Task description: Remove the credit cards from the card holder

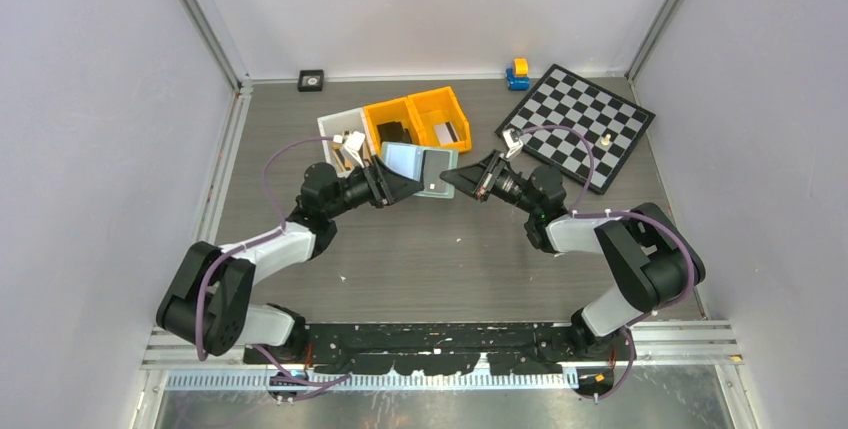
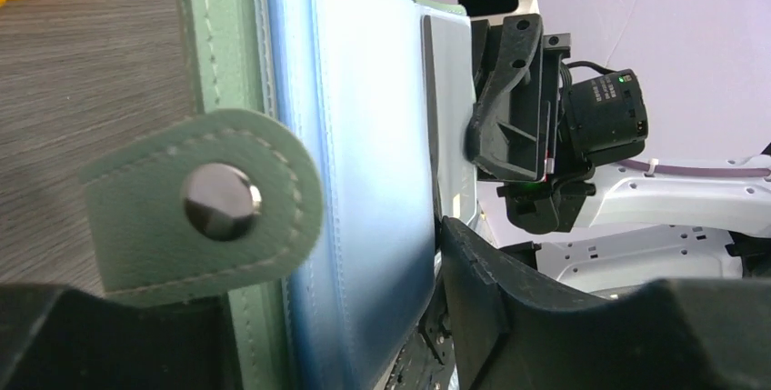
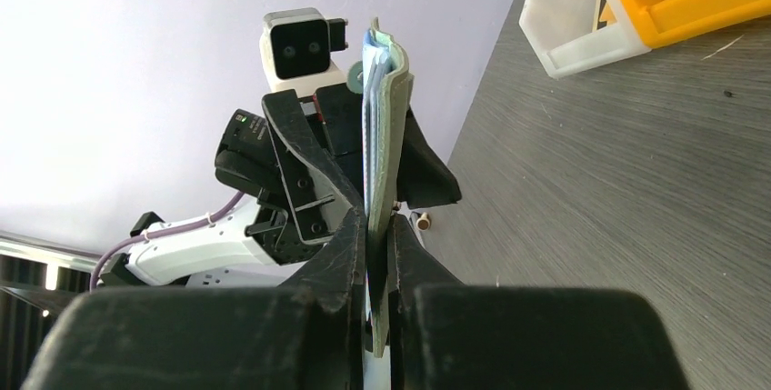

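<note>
A pale green card holder hangs open between the two arms above the table. Its light blue sleeve faces my left wrist camera, and a snap strap sticks out on the near side. Beyond the sleeve's edge a dark strip and a grey panel show; I cannot tell whether these are cards. My left gripper is open, with its fingers on either side of the holder. At the other end, my right gripper is shut on the holder's edge, which stands upright in the right wrist view.
Behind the holder stand a white tray and an orange two-part bin with dark and pale items inside. A checkerboard lies at the back right. The front of the table is clear.
</note>
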